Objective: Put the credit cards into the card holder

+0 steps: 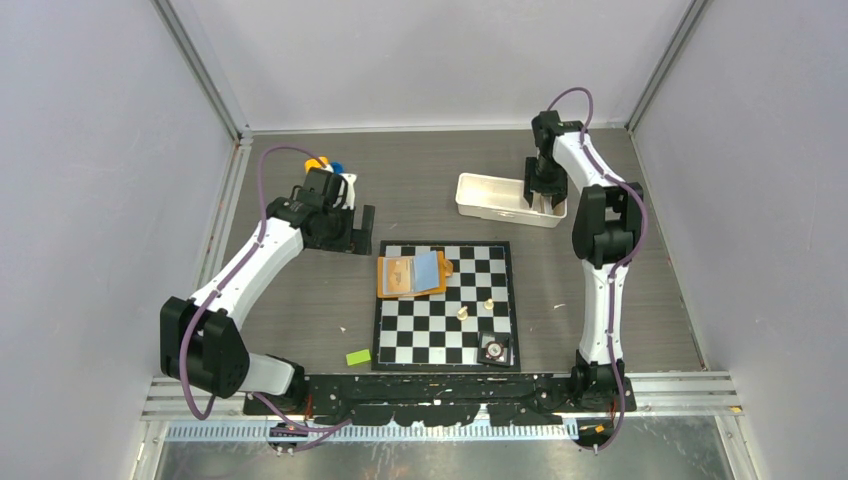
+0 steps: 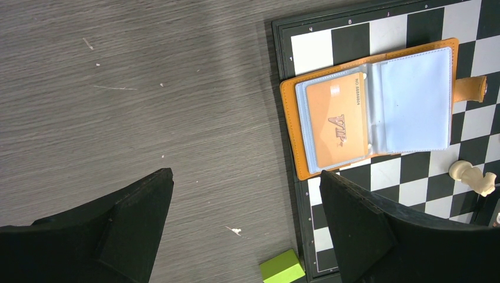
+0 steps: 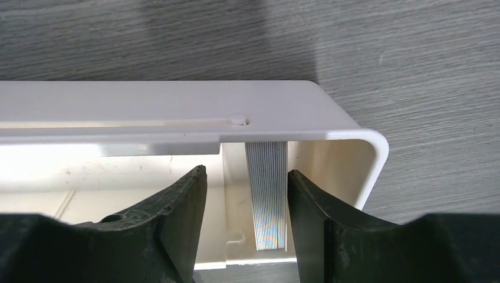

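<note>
The orange card holder (image 1: 412, 274) lies open on the chessboard, its clear sleeves showing an orange card (image 2: 338, 119) on one side and a pale blue page (image 2: 416, 99) on the other. To its left hovers my left gripper, open with nothing between its fingers. A stack of cards (image 3: 268, 194) stands on edge at the right end of the white tray (image 1: 490, 189). Over that end is my right gripper, open, its fingers on either side of the stack. Its right fingertip is at the stack's edge, while a gap shows to the left finger.
Small pale pieces, including a chess piece (image 2: 473, 178), stand on the chessboard (image 1: 432, 335). A dark square object (image 1: 494, 348) lies at its near right corner, and a lime block (image 1: 358, 357) sits left of it. Between tray and board the table is clear.
</note>
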